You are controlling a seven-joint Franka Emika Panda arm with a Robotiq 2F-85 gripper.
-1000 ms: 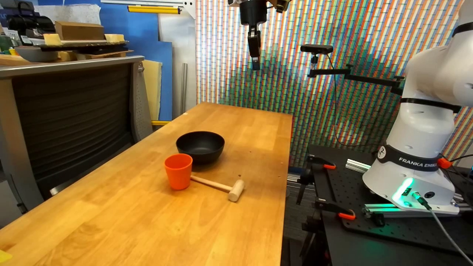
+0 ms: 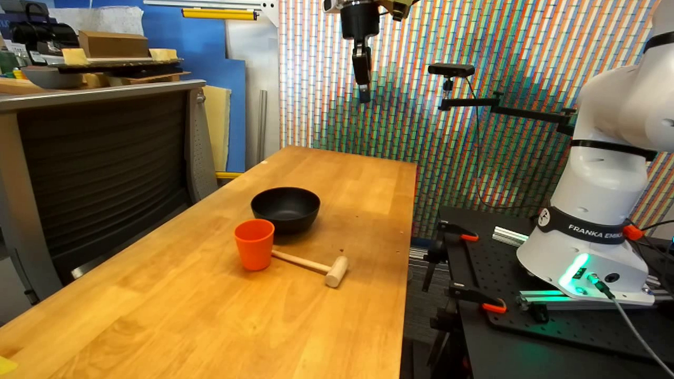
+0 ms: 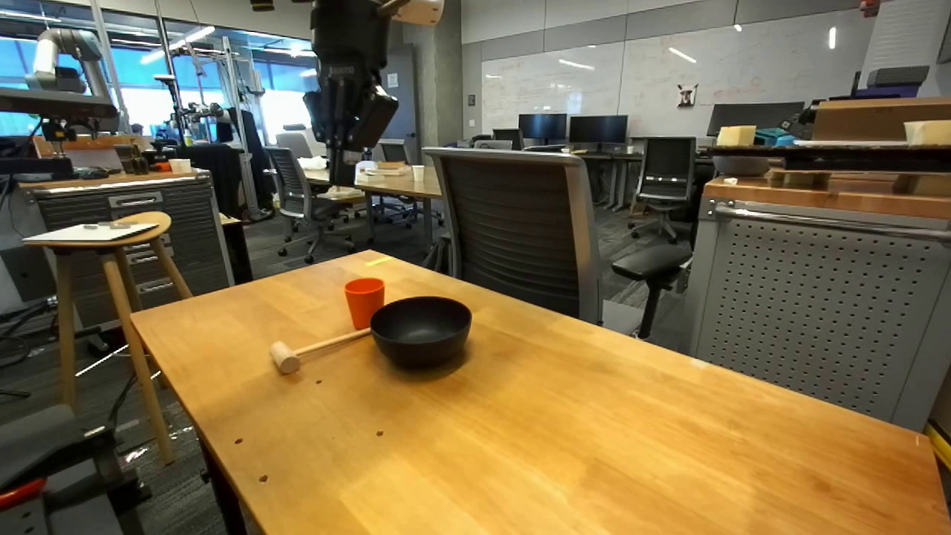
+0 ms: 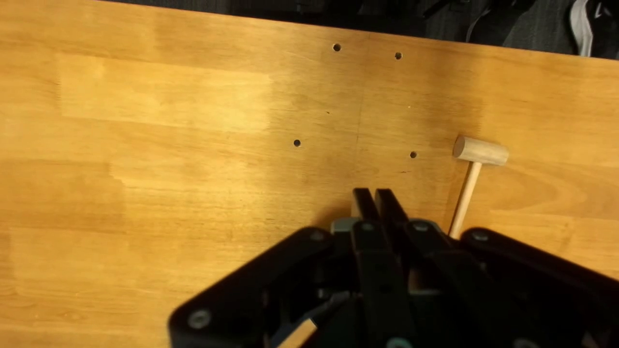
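Note:
High above the table, my gripper (image 2: 364, 99) points downward, clear of everything on it. Its two fingers (image 4: 363, 200) are nearly together in the wrist view; I can make out no object between them. On the wood stands an orange cup (image 2: 254, 245), upright, with a black bowl (image 2: 285, 208) close beside it. A wooden mallet (image 2: 336, 271) lies flat, its handle reaching toward the cup and bowl. The wrist view shows the mallet head (image 4: 480, 151) to the right of the fingertips, while the gripper body covers the lower end of its handle.
Bare wood fills most of the table (image 3: 624, 428), which has a few small holes. A dark office chair (image 3: 526, 232) stands along one long side. The white robot base (image 2: 578, 233) sits on a separate black stand across a gap.
My gripper has come down very slightly in exterior view 1. The cup, bowl and mallet have not moved.

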